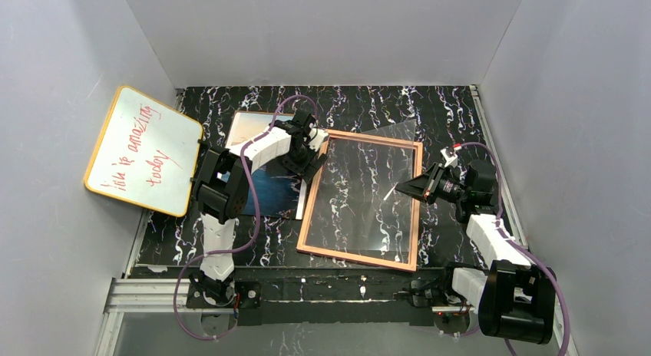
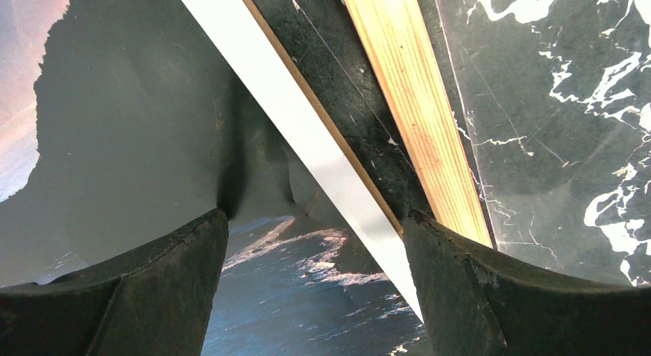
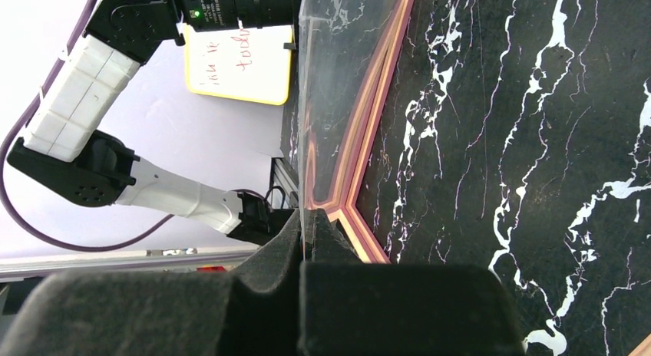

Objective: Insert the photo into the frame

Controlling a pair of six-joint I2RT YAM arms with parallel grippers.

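The photo [image 1: 265, 195], sunset over dark blue water, lies on the left, partly hidden by my left arm. Its white border [image 2: 303, 133] runs beside the wooden frame [image 1: 358, 258]. Above that border my left gripper is open, its two fingers well apart. The frame rests in the middle of the table. My right gripper [image 1: 402, 189] is at its right side, shut on a clear sheet [image 1: 398, 130], whose corner shows past the frame's top bar. In the right wrist view, the clear sheet [image 3: 345, 72] rises edge-on from between the fingers.
A whiteboard [image 1: 142, 153] with red writing leans at the left wall. Grey walls enclose the table. Bare black marbled tabletop [image 1: 453, 110] shows at the back right.
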